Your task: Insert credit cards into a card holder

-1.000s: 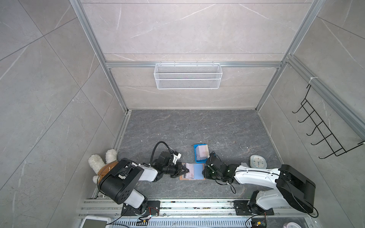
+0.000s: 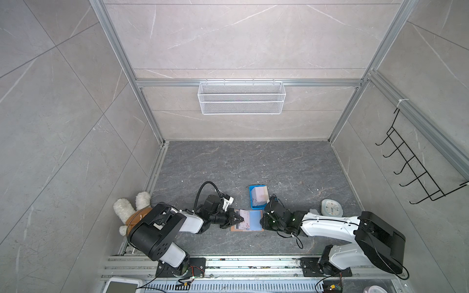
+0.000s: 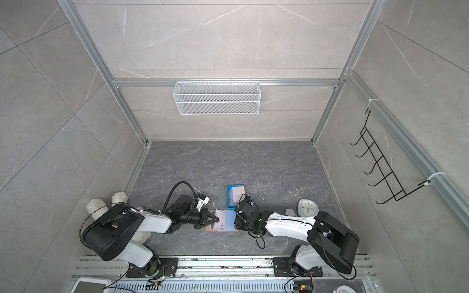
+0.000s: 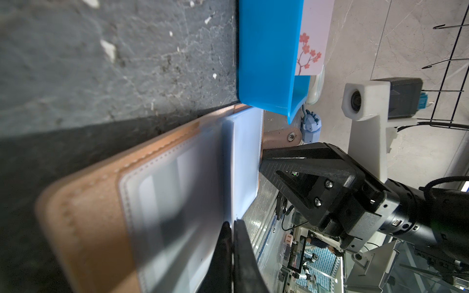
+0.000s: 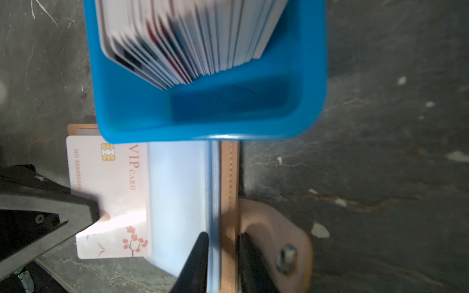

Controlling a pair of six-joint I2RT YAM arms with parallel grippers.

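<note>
An open tan card holder (image 5: 229,190) with clear blue sleeves (image 5: 175,205) lies on the grey floor. A pink VIP card (image 5: 107,180) lies on its left side in the right wrist view. My left gripper is shut at the holder, its tips by the sleeves' edge. My right gripper is low over the holder's other edge, fingertips part open around the tan rim and sleeve edges; whether it grips them cannot be told. Behind the holder stands a blue box (image 5: 205,131) packed with cards (image 5: 190,34).
A small clock (image 2: 331,207) stands at the right, a plush toy (image 2: 124,210) at the far left. A white wire basket (image 2: 241,97) hangs on the back wall, a black hook rack (image 2: 410,166) on the right wall. The floor behind the box is clear.
</note>
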